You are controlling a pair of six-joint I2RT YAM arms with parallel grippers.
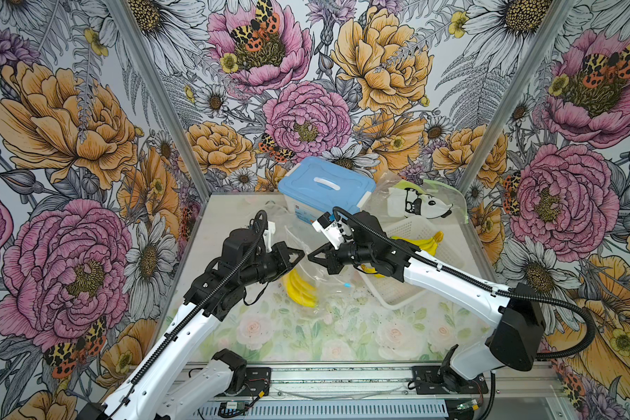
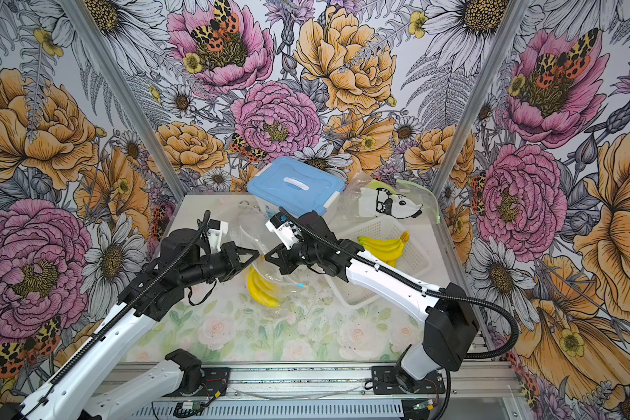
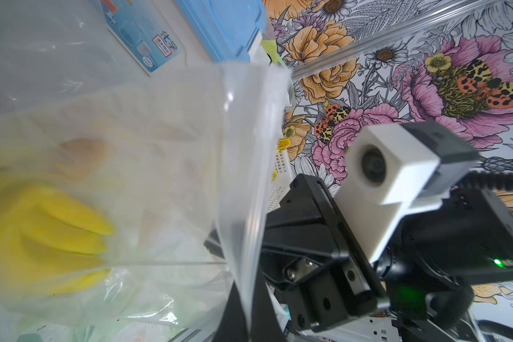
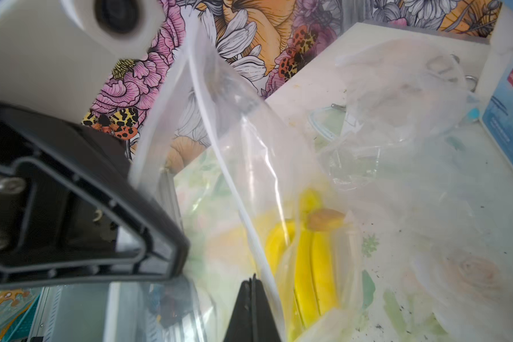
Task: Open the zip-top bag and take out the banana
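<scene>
The clear bag [image 3: 154, 171] stands partly upright, and yellow bananas [image 3: 57, 239] show through its film in both wrist views. Its white zip edge [image 4: 222, 154] slants through the right wrist view. My left gripper is shut on the bag's edge, which runs down between its fingers. My right gripper is shut, its tips close beside the zip edge; no film clearly shows between them. In the top left view, the left gripper [image 1: 299, 257] and right gripper [image 1: 313, 259] nearly meet above the bag.
At the back stands a box with a blue lid [image 1: 329, 183]. A white basket [image 1: 399, 297] holding more bananas [image 1: 427, 243] lies under the right arm. Behind it is a clear bag with a panda print [image 1: 423, 203]. The front of the table is clear.
</scene>
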